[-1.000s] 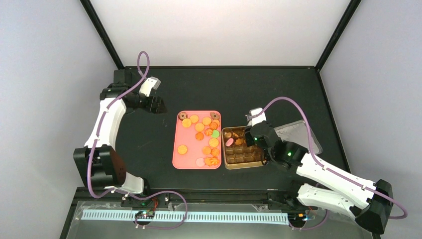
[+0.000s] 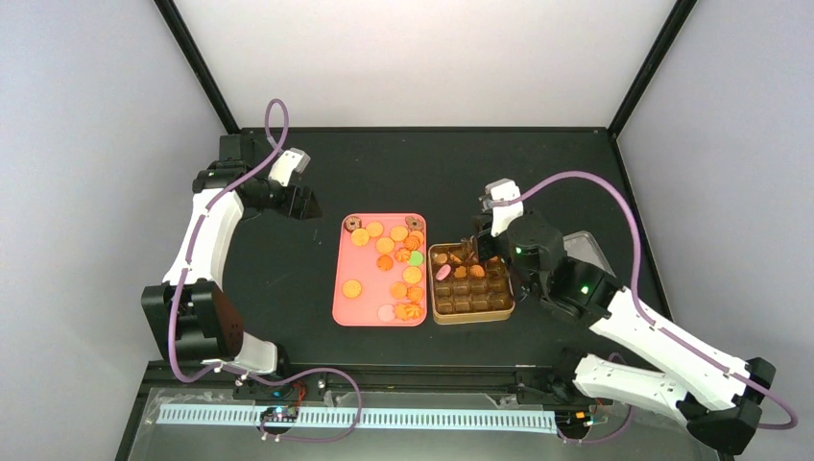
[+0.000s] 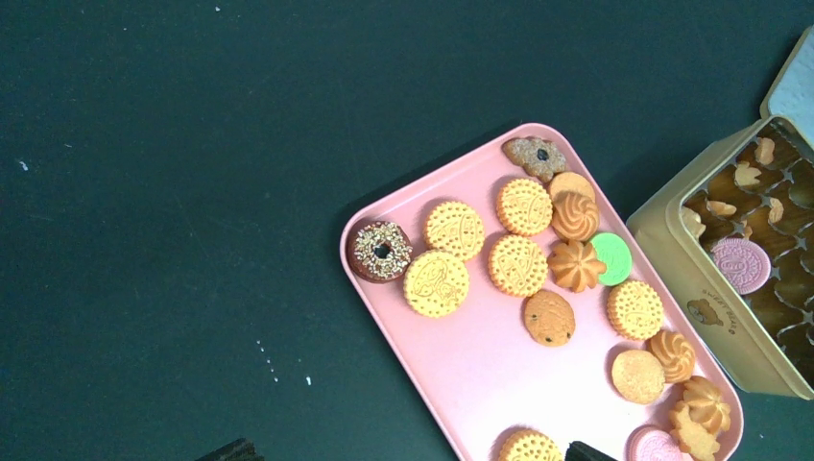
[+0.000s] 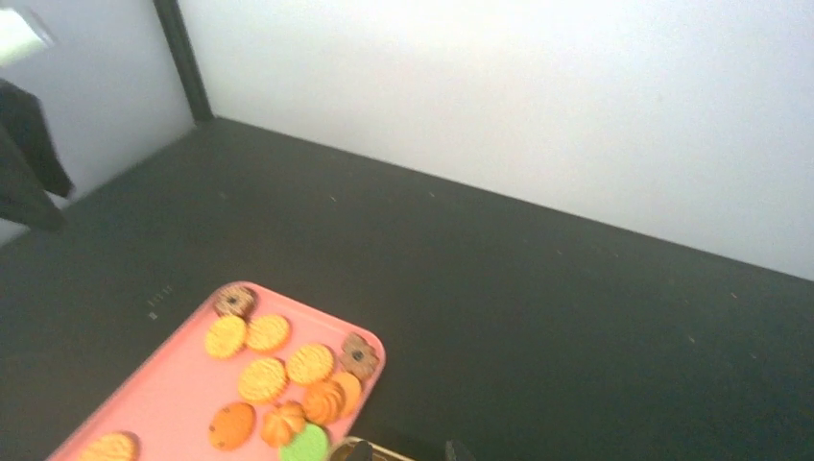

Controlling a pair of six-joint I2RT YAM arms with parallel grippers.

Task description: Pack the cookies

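Many cookies lie on the pink tray (image 2: 365, 312), among them a chocolate ring cookie (image 3: 380, 252) in one corner and a green round one (image 3: 611, 259). Right of the tray stands the gold tin (image 2: 470, 317) with a compartment insert; several small cookie pieces and a pink oval cookie (image 3: 741, 266) sit in it. My right gripper (image 2: 473, 252) is over the tin's back part, and the arm covers some of it. In the right wrist view its fingertips stand apart at the bottom edge, with no cookie seen between them. My left gripper (image 2: 315, 209) hangs open and empty, left of the tray.
A silver lid (image 2: 587, 248) lies right of the tin, partly under the right arm. The black table (image 2: 403, 173) is bare behind the tray and tin, and on the left.
The right arm has shifted slightly right and back, showing more cookie pieces in the tin and covering more of the lid. The left arm and tray look the same.
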